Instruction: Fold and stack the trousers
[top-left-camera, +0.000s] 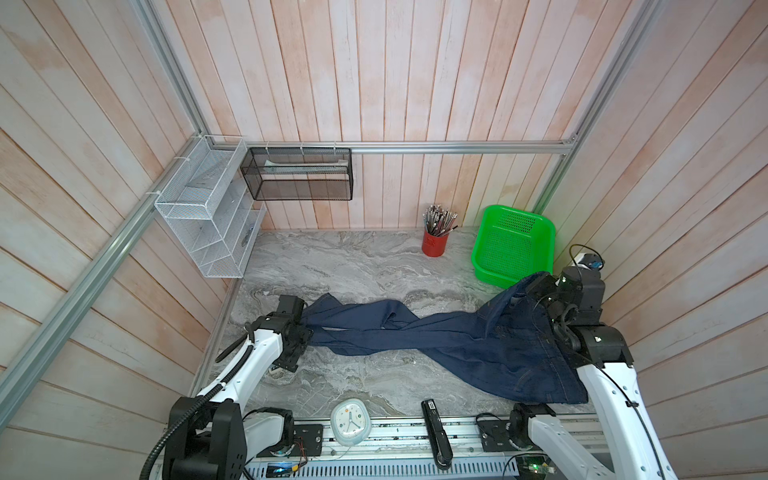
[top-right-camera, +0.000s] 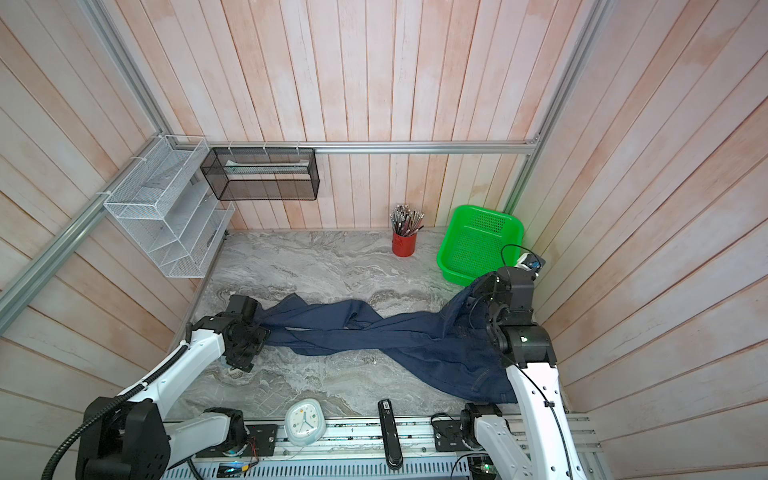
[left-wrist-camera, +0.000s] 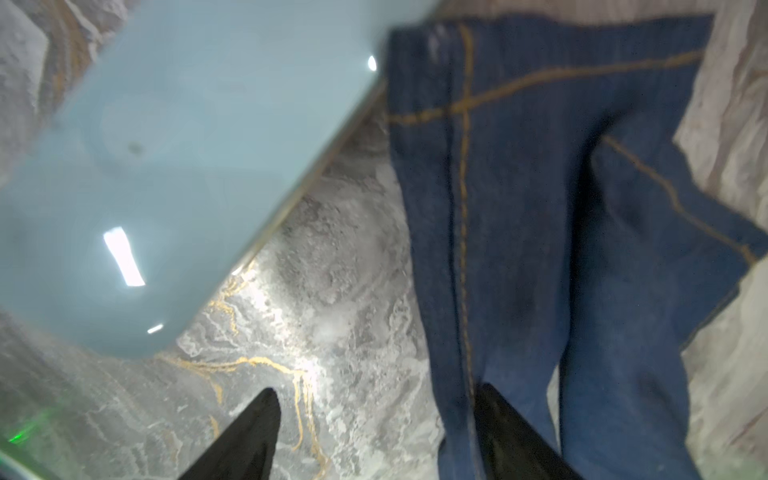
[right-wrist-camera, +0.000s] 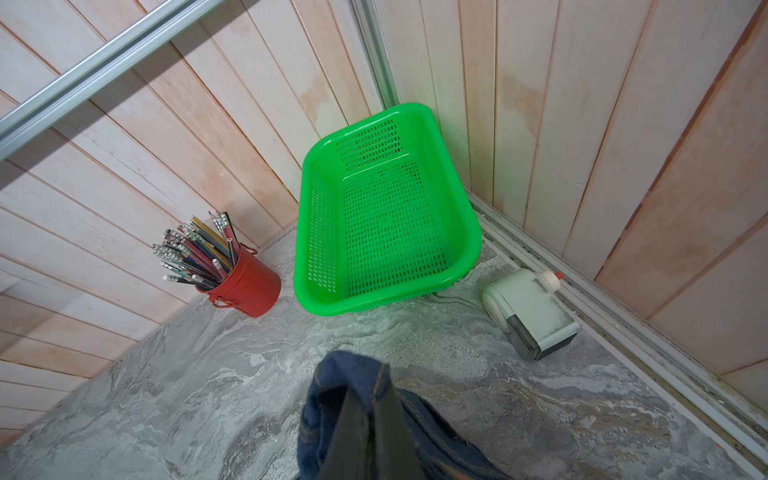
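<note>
Dark blue denim trousers (top-left-camera: 400, 329) stretch across the table from left to right, legs narrow at the left and the wide waist part at the right. In the left wrist view the leg hems (left-wrist-camera: 552, 80) show orange stitching. My left gripper stands part open low by the leg ends; one of its fingers (left-wrist-camera: 516, 440) overlaps the leg's side edge, the other is over bare table. My right gripper is shut on a corner of the trousers (right-wrist-camera: 352, 369), with cloth bunched round its fingertips and raised above the table.
A light blue flat object (left-wrist-camera: 192, 160) lies beside the hems, close to the left gripper. At the back stand a red pencil cup (top-left-camera: 434, 243) and an empty green basket (top-left-camera: 512, 244). A pale sharpener-like device (right-wrist-camera: 529, 312) sits right of the basket. Bare table shows behind and in front of the legs.
</note>
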